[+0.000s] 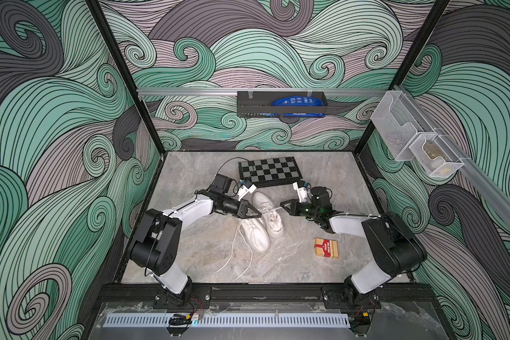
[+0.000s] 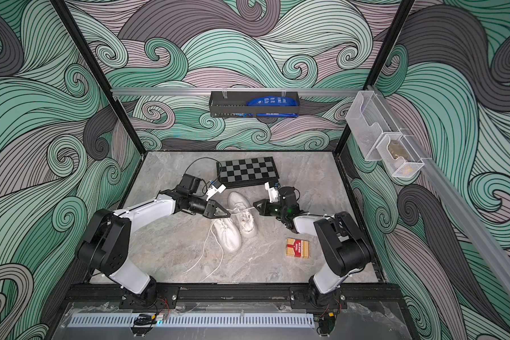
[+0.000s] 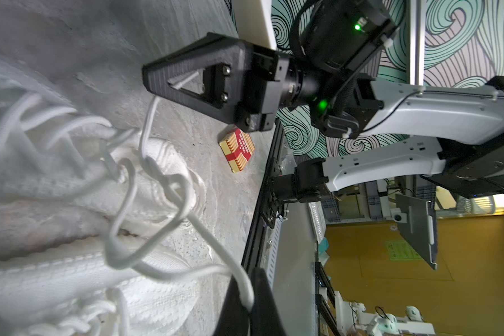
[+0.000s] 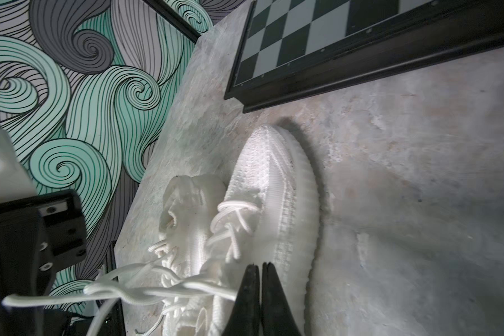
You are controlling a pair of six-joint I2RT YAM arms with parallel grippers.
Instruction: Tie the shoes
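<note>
Two white sneakers lie side by side, the farther shoe (image 1: 261, 199) toe toward the back, the nearer shoe (image 1: 257, 240) toe toward the front with long loose laces. Just left of the farther shoe, my left gripper (image 1: 255, 214) is shut on a white lace, which runs up from its tips in the left wrist view. My right gripper (image 1: 286, 206), to the right of that shoe, is also shut on a lace end. The lace (image 4: 173, 291) stretches between the two grippers across the shoe, with crossed strands in it.
A checkerboard (image 1: 269, 169) lies behind the shoes. A red and yellow box (image 1: 325, 247) sits at the front right. Bare table surrounds them. Trays hang on rails along the back and right walls.
</note>
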